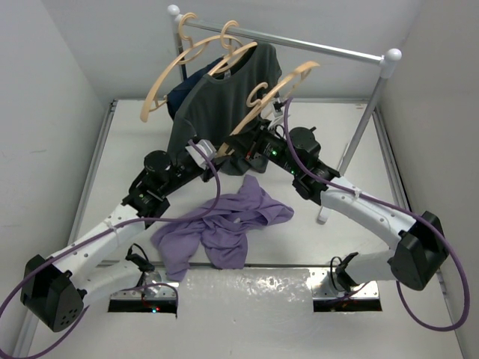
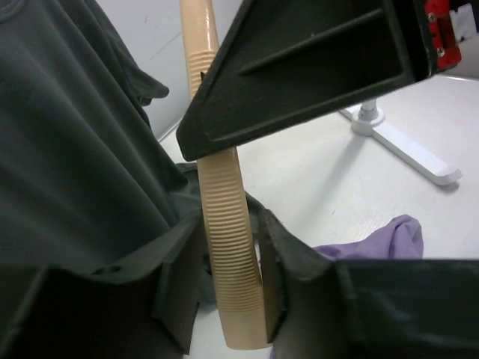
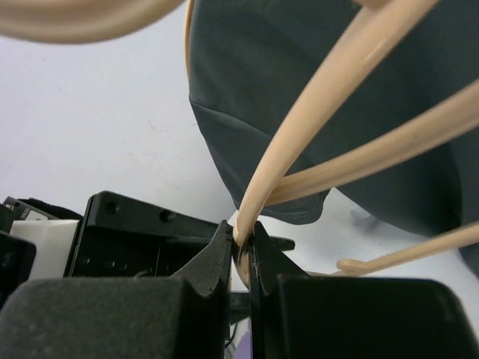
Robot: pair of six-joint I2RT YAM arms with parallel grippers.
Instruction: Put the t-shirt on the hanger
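The loose wooden hanger slants down between my two arms. My right gripper is shut on its bar; in the right wrist view the dark fingers pinch the wood. At the hanger's lower end is my left gripper. In the left wrist view the ribbed hanger end lies between the left fingers, which are part open and close on both sides. Whether they touch it is unclear. The purple t-shirt lies crumpled on the table below.
A metal rack spans the back, carrying a dark grey shirt and a navy garment on wooden hangers. These hang just behind my grippers. The table is bare right of the purple shirt.
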